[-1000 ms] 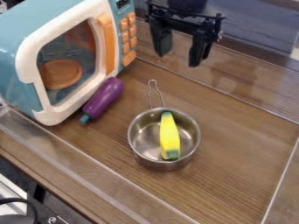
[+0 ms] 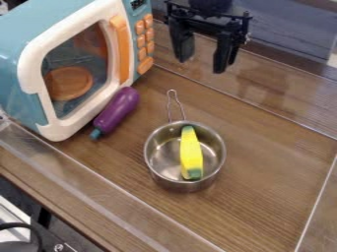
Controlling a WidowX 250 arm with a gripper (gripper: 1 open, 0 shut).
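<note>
My black gripper point(image 2: 204, 47) hangs at the top centre, above the back of the counter, open with nothing between its fingers. A steel pot point(image 2: 166, 167) with a wire handle sits in the middle of the wooden counter, and a yellow vegetable point(image 2: 190, 148) with green ends lies inside it. A purple eggplant point(image 2: 117, 107) rests to the left of the pot, beside the toy microwave.
A light blue and white toy microwave point(image 2: 53, 112) with an orange handle fills the upper left. The wooden counter point(image 2: 265, 149) is clear on the right. A grey wall runs along the back.
</note>
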